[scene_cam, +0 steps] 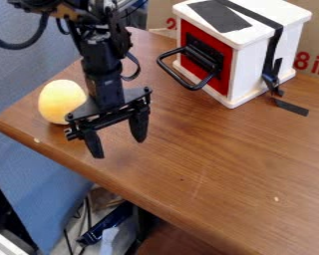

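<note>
My gripper hangs low over the left part of the wooden table, its two black fingers spread apart with bare tabletop between them. A pale yellow round object sits on the table just left of the gripper, partly behind the arm. At the back right stands a white box with a red front panel, a black handle and black straps over its top.
A cardboard box stands behind the white box. The table is clear in the middle and at the front right. Its edge runs along the left, with a cluttered lower area beyond.
</note>
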